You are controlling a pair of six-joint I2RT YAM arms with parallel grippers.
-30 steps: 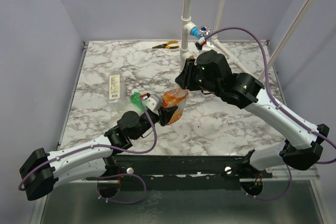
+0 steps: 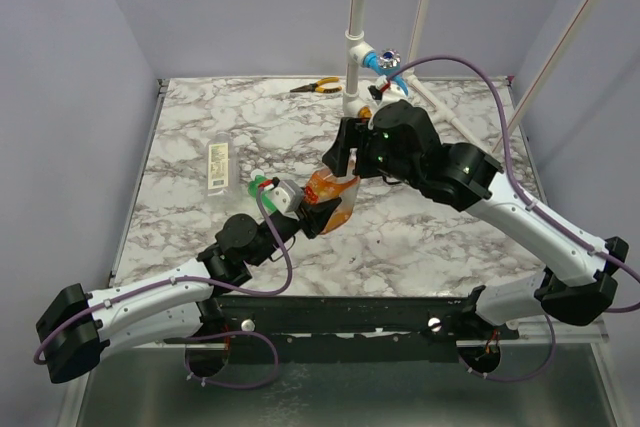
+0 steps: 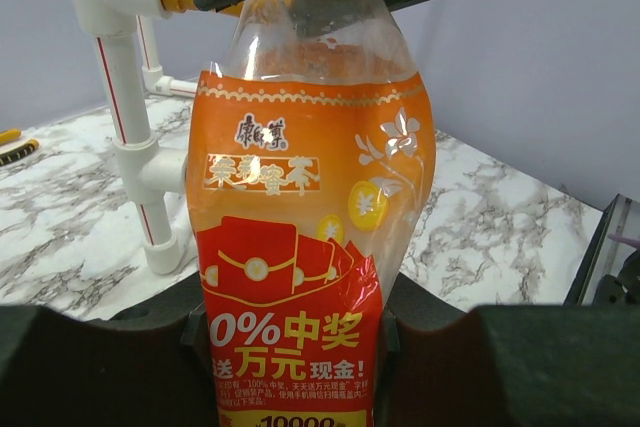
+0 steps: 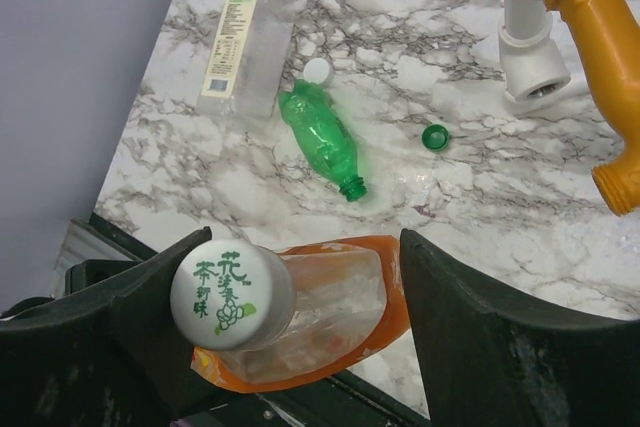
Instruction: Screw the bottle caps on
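An orange-labelled bottle (image 3: 310,187) stands upright in my left gripper, which is shut on its lower body, one finger to each side. In the right wrist view the bottle's white cap (image 4: 232,294) sits on its neck, and below it the orange label (image 4: 375,292) shows. My right gripper is open around the cap and neck, its left finger (image 4: 135,322) close to the cap and its right one (image 4: 480,327) clear of it. In the left wrist view the cap is hidden behind the right fingers.
A clear bottle (image 4: 245,42) with a pale label and a green bottle (image 4: 325,135) lie on the marble table. Near them are a loose white cap (image 4: 318,71) and a green cap (image 4: 435,137). White and orange piping (image 4: 600,57) stands to the right. Pliers (image 2: 318,86) lie at the back.
My right gripper has turned and its fingers have spread apart at the bottle's top. The left arm and the bottle have shifted only slightly.
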